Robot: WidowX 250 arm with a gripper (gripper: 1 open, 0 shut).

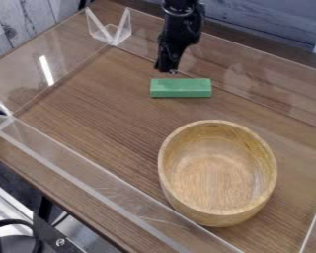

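Note:
The black gripper [166, 65] hangs at the back of the table, just above and behind a green block [181, 88]. It looks shut, with nothing visible between its fingers. The green block lies flat on the wooden table [82, 119], apart from the fingertips as far as the view shows.
A round wooden bowl [217, 172] takes up the front right of the table. A clear plastic piece [108, 28] stands at the back left. The left and middle of the table are clear. Transparent strips run along the table's edges.

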